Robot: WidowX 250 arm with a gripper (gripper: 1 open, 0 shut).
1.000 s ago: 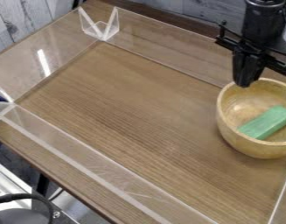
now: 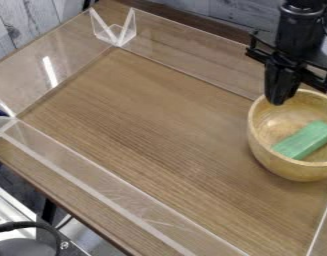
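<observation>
My black gripper [image 2: 278, 88] hangs at the upper right, just over the back rim of a wooden bowl [image 2: 270, 150]. It looks shut, with nothing visible between its fingers. A green block [image 2: 305, 140] lies inside the bowl, in front of and below the gripper.
The wooden table [image 2: 132, 130] is largely clear, with transparent panels along its left and back edges. A clear bracket [image 2: 115, 32] is at the back left. A dark cable or fitting lies at the bottom left corner.
The gripper has shifted only very slightly. The bowl and green block look unmoved.
</observation>
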